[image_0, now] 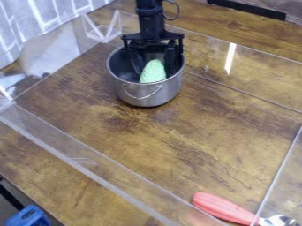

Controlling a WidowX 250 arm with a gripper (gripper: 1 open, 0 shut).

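A metal pot (145, 91) with a wire handle stands on the wooden table inside a clear-walled enclosure, upper middle of the view. A pale green oblong object (153, 71) lies in it. My black gripper (153, 55) reaches down from the top over the pot's back part, partly hidden by the pot; I cannot tell whether it is open or shut, or touching the green object.
A pink-handled utensil (230, 209) with a metal end lies at the front right. A blue object (28, 217) is at the bottom left corner, outside the clear wall. The table is otherwise bare right of and in front of the pot.
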